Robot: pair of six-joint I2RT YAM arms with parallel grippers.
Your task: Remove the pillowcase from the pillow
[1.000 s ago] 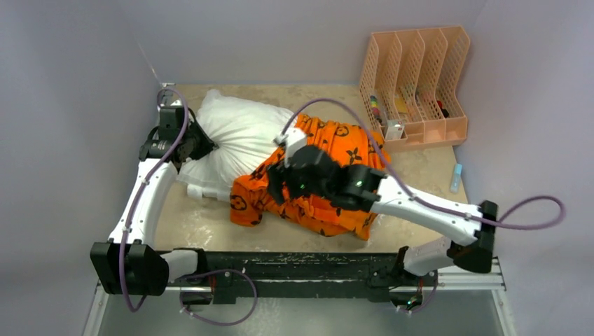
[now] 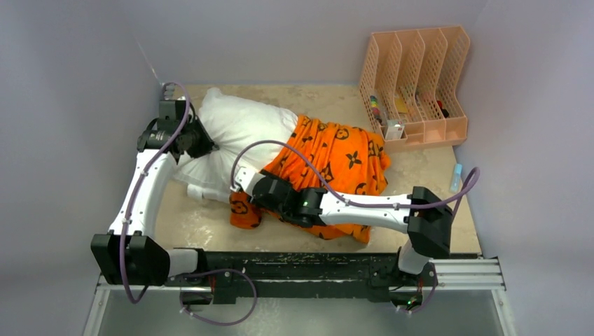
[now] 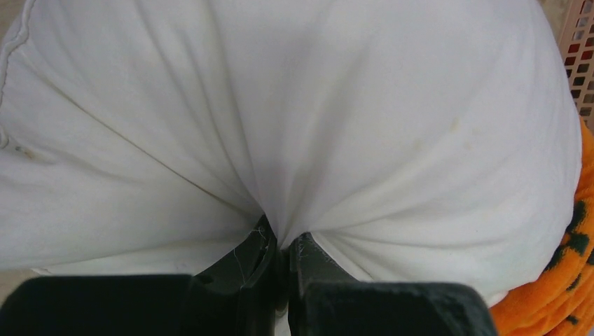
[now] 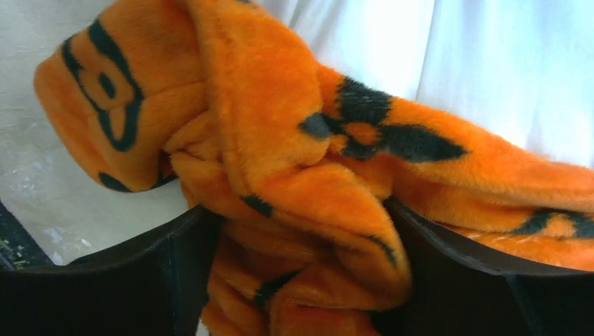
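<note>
The white pillow [image 2: 245, 122] fills the left of the table, its right part inside the orange patterned pillowcase [image 2: 350, 157]. My left gripper is shut on the pillow's gathered white fabric at its left end. My right gripper is low over the bunched edge of the pillowcase at the front, its fingers pressed into orange folds on either side; whether they have closed fully on the cloth is hidden. In the top view the right wrist covers that spot.
A pink divided organiser [image 2: 413, 84] with small items stands at the back right. A light blue object [image 2: 457, 178] lies on the right edge. The tabletop [image 2: 178, 224] is otherwise bare at the front left, and walls surround the table.
My right arm has swung left and down onto the pillowcase's front-left folds. My left arm holds its place on the pillow, with at most a slight shift.
</note>
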